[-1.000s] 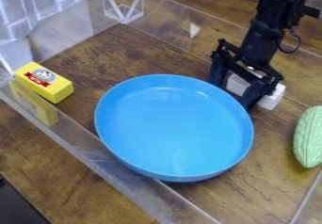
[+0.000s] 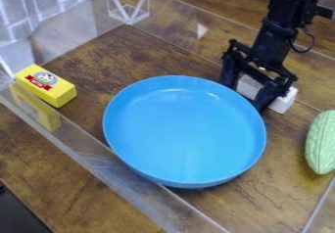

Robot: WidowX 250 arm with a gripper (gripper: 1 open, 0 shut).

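My black gripper [image 2: 257,72] is at the upper right, low over a white object [image 2: 283,98] on the wooden surface, just behind the blue tray. It partly hides the white object, and its fingers look spread around or over it; contact is unclear. A round blue tray [image 2: 183,129] fills the centre. A pale green oblong object [image 2: 320,142] lies at the right edge. A yellow box [image 2: 45,84] with a label sits at the left.
Clear plastic walls [image 2: 71,163] border the wooden area at the left and back. Bare wood [image 2: 131,51] lies open behind and left of the tray.
The arm and gripper have shifted very slightly, and the blue tray has shifted slightly right with them; the other objects look unchanged.
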